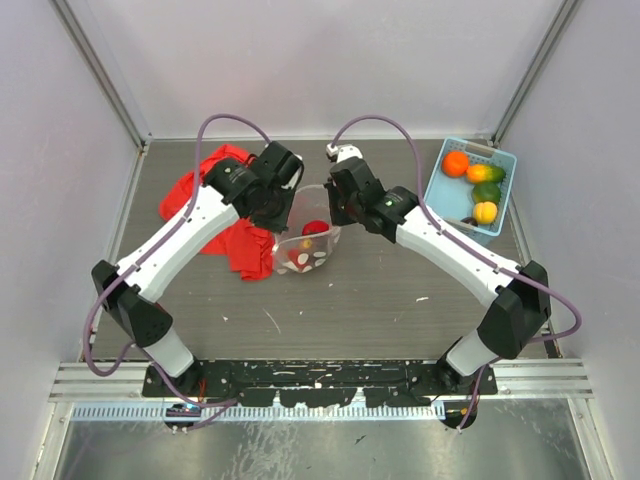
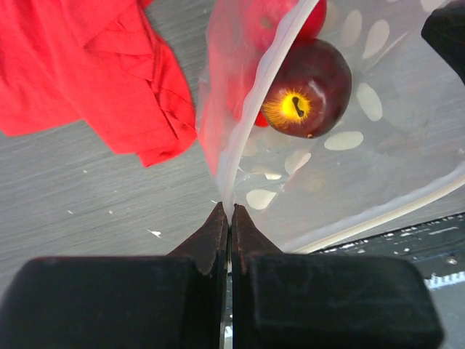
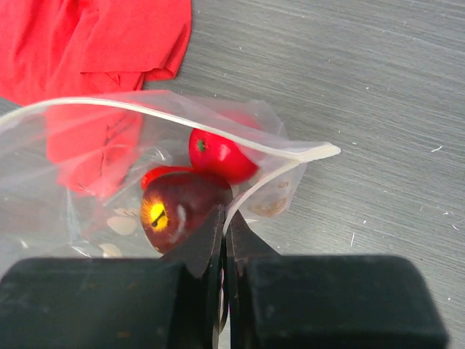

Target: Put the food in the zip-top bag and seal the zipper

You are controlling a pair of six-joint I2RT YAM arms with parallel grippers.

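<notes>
A clear zip top bag [image 1: 284, 257] hangs between my two grippers with its mouth spread wide. Inside it lie a dark purple round fruit [image 2: 307, 89] and a red one [image 3: 220, 155]. My left gripper is shut on one edge of the bag's mouth, the thin film running down between its fingertips. On the opposite edge, my right gripper is shut too, the film passing between its fingers. In the top view both grippers partly cover the bag's rim.
A crumpled red cloth [image 1: 240, 245] lies left of the bag and partly behind it. The blue basket [image 1: 437, 205] at the back right holds an orange [image 1: 455, 163] and several other foods. Bare table shows in front and to the right.
</notes>
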